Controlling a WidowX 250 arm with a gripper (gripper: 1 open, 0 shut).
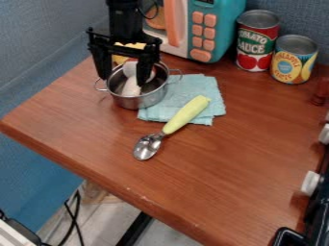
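Note:
My black gripper is over a small steel pot at the back left of the wooden table, its fingers at the pot's rim and opening. A pale, whitish object shows inside the pot near the fingers; whether it is gripped I cannot tell. A spoon with a pale yellow handle lies on a folded light blue cloth, its steel bowl on the bare table.
A toy microwave, a tomato sauce can and a second can stand at the back. A black appliance lines the right edge. The front tabletop is clear.

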